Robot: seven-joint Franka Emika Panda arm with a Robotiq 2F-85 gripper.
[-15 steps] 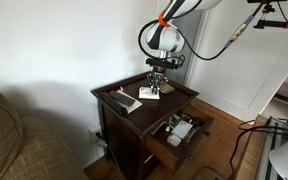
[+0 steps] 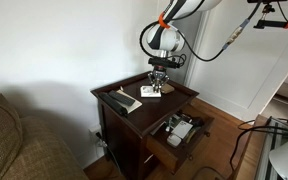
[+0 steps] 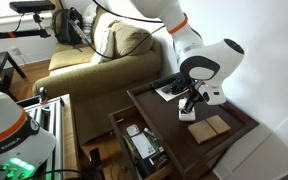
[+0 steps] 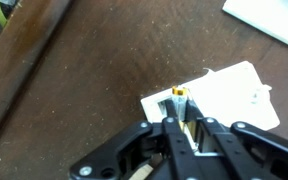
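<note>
My gripper is shut on a small, slim item [image 4: 179,92] with an orange-yellow end. The fingers hide most of it, so what it is cannot be told. Directly beneath lies a flat white pad [image 4: 239,95] on the dark top of the cabinet; the held item touches it. In the first exterior view the gripper [image 2: 157,86] is low over the cabinet top, beside the white pad [image 2: 150,92]. From the other side, the gripper [image 3: 189,102] hangs just above the pad [image 3: 187,114].
A brown flat piece [image 3: 209,128] lies near the pad. White papers [image 2: 127,101] and a long black object [image 2: 112,104] occupy the left of the cabinet top. Below, an open drawer [image 2: 168,153] holds several small items. A raised rim [image 3: 225,146] borders the top.
The arm and gripper have shifted very slightly over the cabinet top during the last second. The white pad has moved along with the gripper.
</note>
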